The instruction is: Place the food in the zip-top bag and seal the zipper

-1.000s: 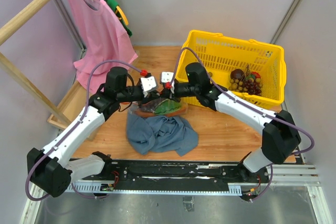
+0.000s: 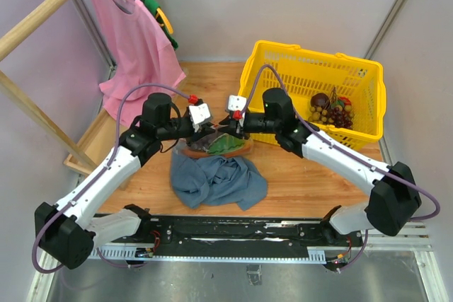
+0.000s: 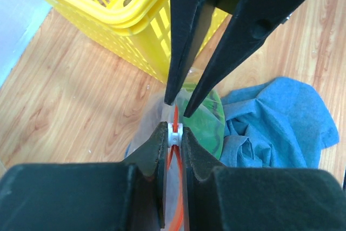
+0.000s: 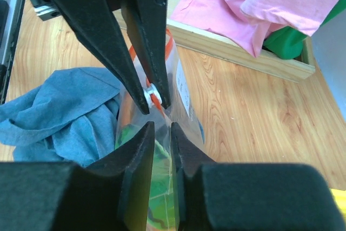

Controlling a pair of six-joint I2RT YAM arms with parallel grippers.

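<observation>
A clear zip top bag (image 3: 154, 117) with a red zipper strip stands in front of the yellow basket; green food (image 3: 205, 131) shows through its film. My left gripper is shut on the bag's white zipper slider (image 4: 153, 97), the red strip running through it. Just past the slider, my right gripper is partly open, a narrow gap between its tips. The red strip's end rises toward that gap in the left wrist view; whether it touches either finger, I cannot tell. From above, both grippers (image 2: 216, 131) meet over the bag and hide its top.
A yellow basket (image 2: 269, 51) holding toy fruit stands behind my right arm. A crumpled blue cloth (image 2: 218, 180) lies in front of the bag. Pink clothing (image 2: 138, 44) hangs from a wooden rack at the left. Bare table shows at front right.
My right gripper has shifted slightly to the right over the last second, its arm moving with it. The left arm, the bag and the cloth look unmoved.
</observation>
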